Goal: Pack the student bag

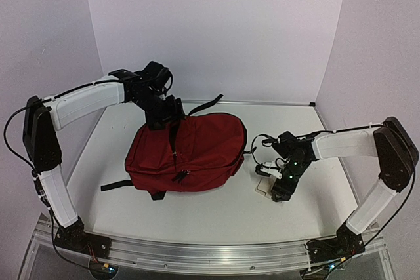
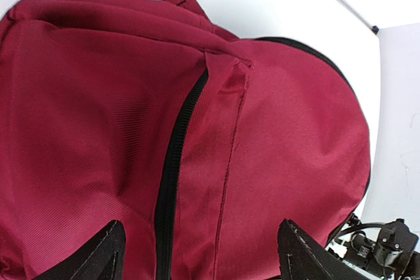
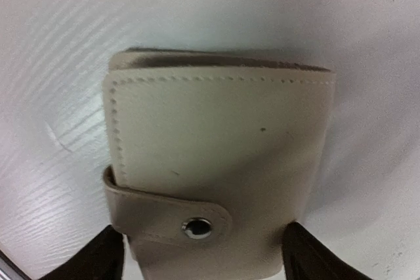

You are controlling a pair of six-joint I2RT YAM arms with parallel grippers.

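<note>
The red bag (image 1: 210, 139) lies on the table at centre left, and its cloth with a black zipper (image 2: 174, 175) fills much of the left wrist view. Over the bag's upper left part, my left gripper is open, fingers apart, with nothing seen gripped between them. A beige wallet (image 3: 223, 136) with a snap strap lies on the table right of the bag, partly covered by the right arm in the top view. Low over it, my right gripper is open, with one finger at each side of the wallet's lower part.
A black strap (image 1: 117, 185) sticks out left of the bag, another strap (image 1: 207, 104) behind it. Bare table (image 1: 210, 218) shows in front of the bag. A metal rail (image 1: 210, 247) runs along the front edge.
</note>
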